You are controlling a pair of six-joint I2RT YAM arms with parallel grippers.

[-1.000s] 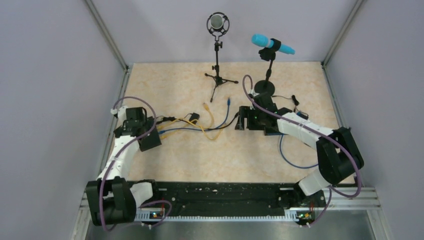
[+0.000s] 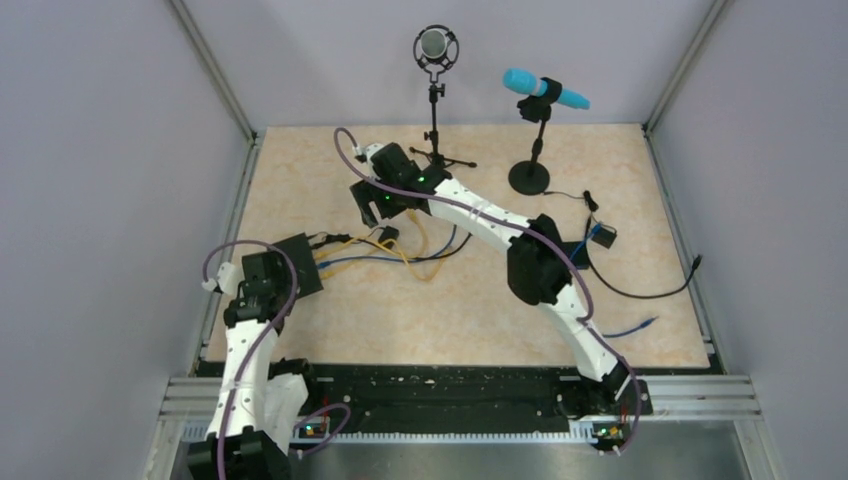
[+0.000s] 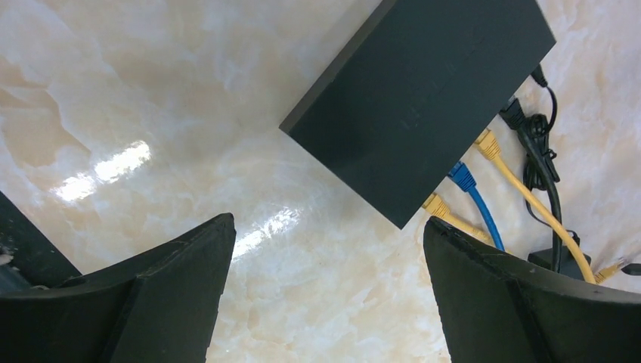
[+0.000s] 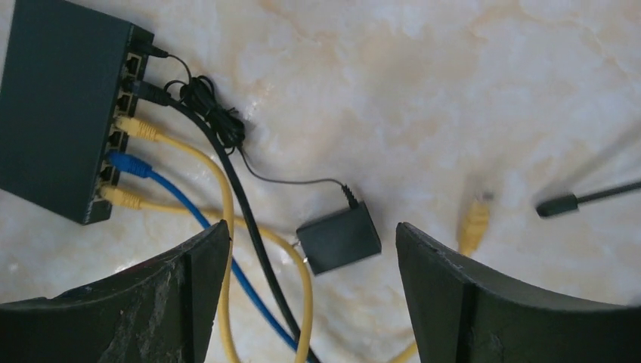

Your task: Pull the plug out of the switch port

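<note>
A black switch (image 3: 416, 98) lies at the table's left, with black, yellow (image 4: 136, 126) and blue (image 4: 128, 163) plugs in its port side, seen in both wrist views; in the top view it (image 2: 305, 262) is partly under my left arm. My left gripper is open above the table beside the switch, nothing between its fingers. My right gripper hangs open over the cables and small black adapter (image 4: 338, 238), to the switch's right, above and apart from them.
Two microphone stands (image 2: 433, 110) (image 2: 530, 170) stand at the back. A second dark device (image 2: 575, 252) with cables lies on the right, partly behind my right arm. The front middle of the table is clear.
My right gripper has swung leftward and back over the middle cables toward the switch.
</note>
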